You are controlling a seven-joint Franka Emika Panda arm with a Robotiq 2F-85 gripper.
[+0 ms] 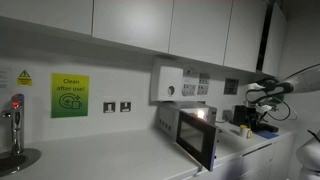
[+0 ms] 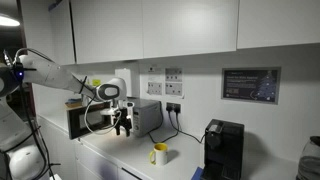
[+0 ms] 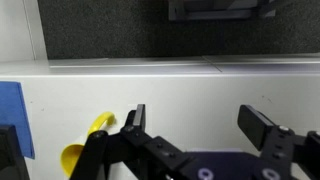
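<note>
My gripper stands open above the white counter, with a wide gap and nothing between its fingers. It also appears as a dark shape at the arm's end in exterior view 2, in front of the microwave [image 2: 147, 116]. A mug [image 2: 159, 154], white with a yellow handle, stands upright on the counter, to the right of the gripper there. From the wrist, the mug's yellow handle [image 3: 101, 122] and yellow inside show at lower left, beside the left finger and apart from it. The microwave door [image 1: 195, 137] hangs open.
A blue flat item [image 3: 15, 112] lies near the mug. A black machine [image 2: 223, 150] stands at the back right of the counter. Cupboards [image 2: 190, 30] hang overhead. In the wrist view the counter edge [image 3: 180, 68] borders a dark area. Bare counter lies around the mug.
</note>
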